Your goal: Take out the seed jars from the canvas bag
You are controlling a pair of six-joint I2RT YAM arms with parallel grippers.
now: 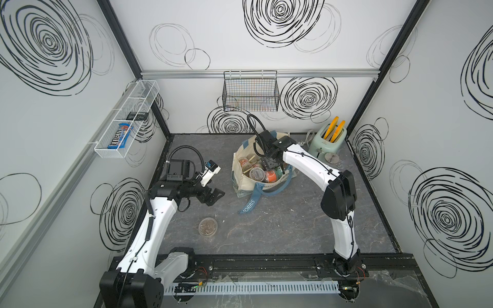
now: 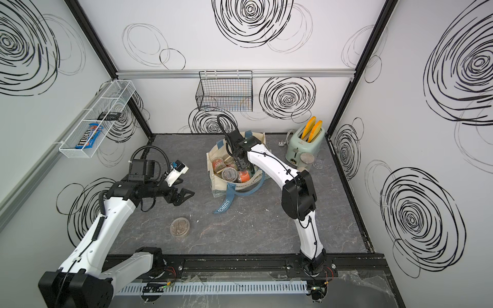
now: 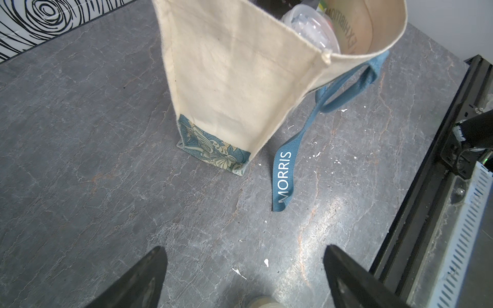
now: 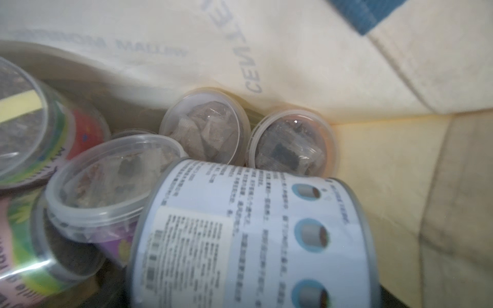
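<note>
The canvas bag (image 1: 241, 179) with blue straps sits upright at the back centre, crowded with seed jars (image 2: 229, 174). My right gripper (image 1: 272, 162) is down inside the bag. The right wrist view shows a labelled jar (image 4: 251, 236) lying on its side close in front, with lidded jars (image 4: 292, 146) beyond; the fingers are too hidden to tell their state. My left gripper (image 1: 211, 195) stands open left of the bag, nothing between its fingers. One jar (image 1: 208, 227) stands on the table at front left.
A green toaster (image 2: 303, 146) with yellow pieces and a clear container (image 2: 306, 162) stand at back right. A black wire basket (image 1: 251, 97) hangs on the back wall, white racks (image 1: 110, 151) on the left. The table front is mostly clear.
</note>
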